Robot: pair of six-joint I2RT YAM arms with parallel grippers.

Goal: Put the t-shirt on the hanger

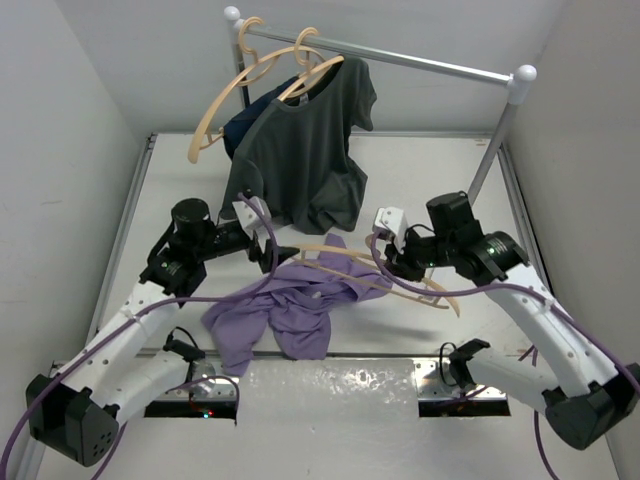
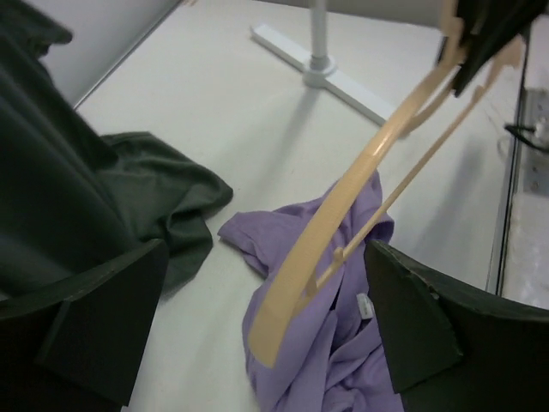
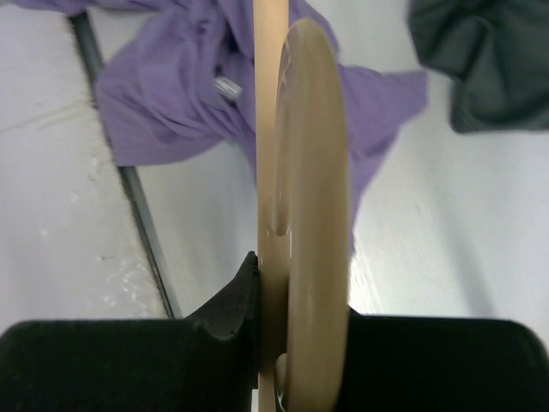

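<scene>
A purple t-shirt (image 1: 300,300) lies crumpled on the table, its tag showing in the left wrist view. Above it a wooden hanger (image 1: 345,275) is held in the air by my right gripper (image 1: 400,262), which is shut on it near the hook. In the right wrist view the hanger's wood (image 3: 313,215) runs up from between the fingers. My left gripper (image 1: 278,250) stands open close to the hanger's free end. That end (image 2: 274,322) shows between the spread fingers in the left wrist view, without visible grip.
A metal rail (image 1: 400,58) crosses the back, with an empty-looking hanger (image 1: 205,125), a navy garment (image 1: 240,122) and a dark green t-shirt (image 1: 300,150) on it. Bare table (image 1: 460,330) shows at right.
</scene>
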